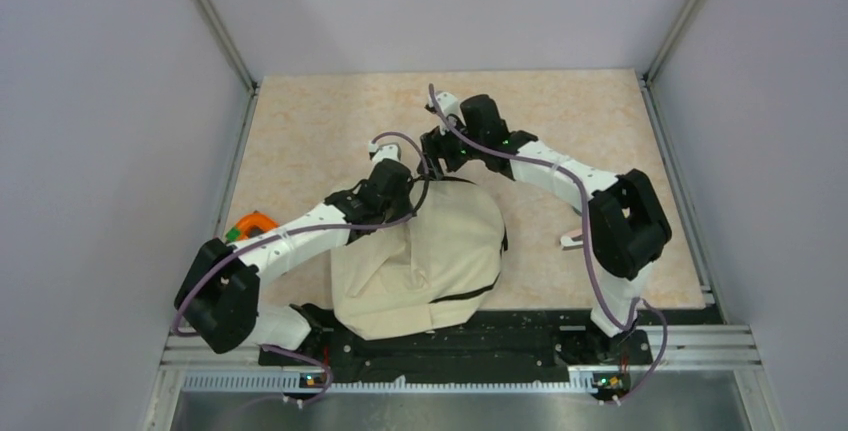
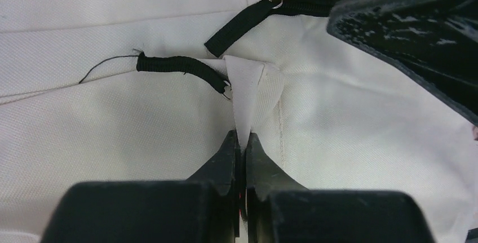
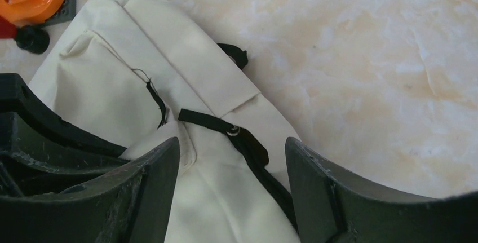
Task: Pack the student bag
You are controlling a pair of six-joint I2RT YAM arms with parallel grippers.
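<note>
The cream cloth bag (image 1: 462, 241) lies flat on the table with black zips along its edges. In the left wrist view, my left gripper is shut on a thin pinched fold (image 2: 246, 93) of the bag's fabric, right beside a black zip pull (image 2: 180, 65). A second black pull tab (image 2: 231, 31) shows farther off. My right gripper is part open over the bag's upper edge, that tab (image 3: 204, 120) and its ring showing between the fingertips. Nothing is visibly held there. The bag's inside is hidden.
An orange case (image 1: 262, 219) lies at the table's left, partly behind the left arm. A small white object (image 1: 571, 242) is on the right beneath the right arm. The tabletop (image 1: 330, 111) is bare at the back. Both grippers are close together.
</note>
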